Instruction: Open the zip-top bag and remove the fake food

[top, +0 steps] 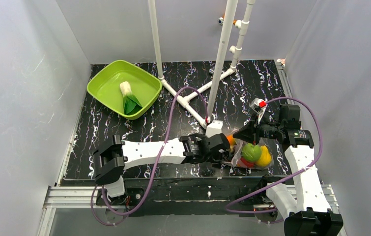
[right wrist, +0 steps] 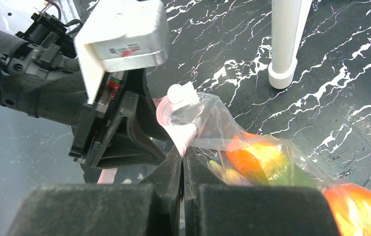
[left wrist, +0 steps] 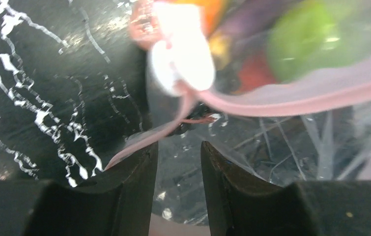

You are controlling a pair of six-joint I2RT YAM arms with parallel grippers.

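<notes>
The clear zip top bag lies near the table's front right, holding a green fake fruit, a yellow one, an orange one and red pieces. My right gripper is shut, with the bag's pink zip edge running into its fingertips. At the bag's mouth my left gripper has its fingers apart. Clear film and a pink band pass in front of and beside those fingers; nothing shows clasped between them. The top view hides the left fingertips under the arm.
A green bin at the back left holds a white-and-green fake vegetable. White pipes stand behind the bag, close to the left wrist. Table between bin and bag is mostly clear.
</notes>
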